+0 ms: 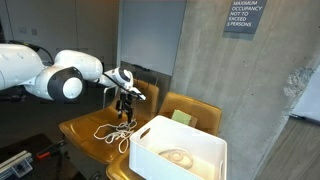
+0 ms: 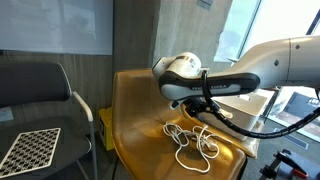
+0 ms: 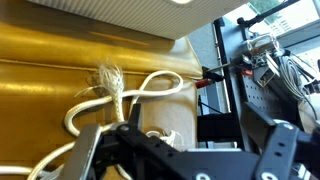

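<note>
A white rope (image 1: 113,136) lies in loose loops on the brown leather-like surface (image 1: 92,148). My gripper (image 1: 125,112) is above the far part of those loops, pointing down. In the wrist view the dark fingers (image 3: 90,150) stand wide apart, so the gripper is open, and no rope is visibly held. One frayed rope end (image 3: 110,80) shows ahead of the fingers, next to a curved loop. From the other side, the rope (image 2: 208,150) spreads over the seat below the arm. Whether a finger touches it, I cannot tell.
A white open box (image 1: 175,160) stands right of the rope, with a pale tan item (image 1: 178,157) inside. A dark chair (image 2: 35,135) is off to the left in the second exterior view. Bare surface lies in front of the rope.
</note>
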